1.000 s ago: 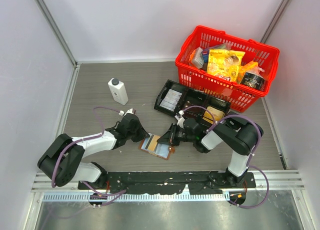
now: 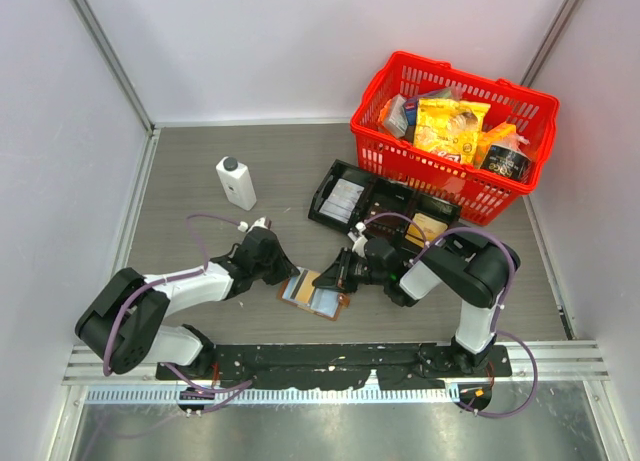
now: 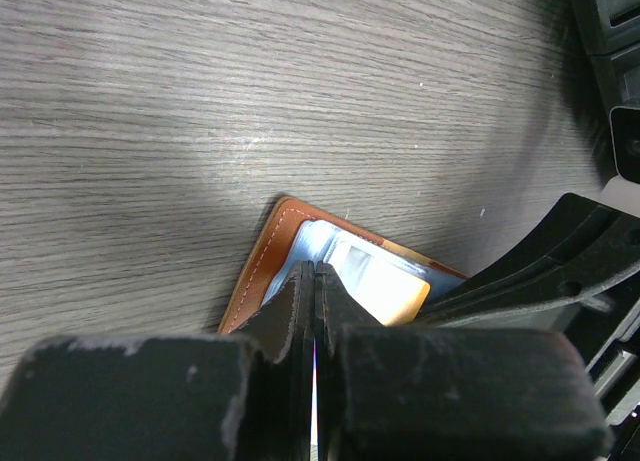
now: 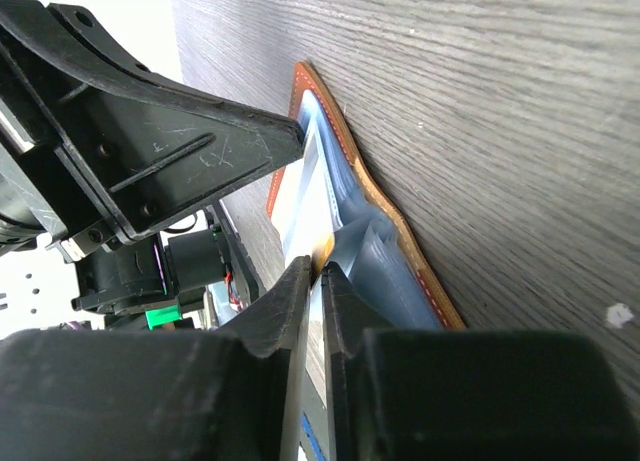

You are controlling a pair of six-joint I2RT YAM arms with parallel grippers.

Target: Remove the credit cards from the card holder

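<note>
The brown card holder [image 2: 331,304] lies open on the table between the grippers, with clear bluish sleeves and cards [image 3: 375,279] inside. My left gripper is shut at the holder's left part, over the sleeves; nothing clearly shows between its fingers. My right gripper is shut on the edge of a card with a yellow tip among the sleeves, low over the holder. The lower part of the holder is hidden behind the fingers in both wrist views.
A black compartment tray [image 2: 342,197] lies behind the right arm, a red basket [image 2: 455,186] of packets at the back right, and a white bottle [image 2: 237,186] at the back left. The table is clear left of centre except for the white bottle and the card holder.
</note>
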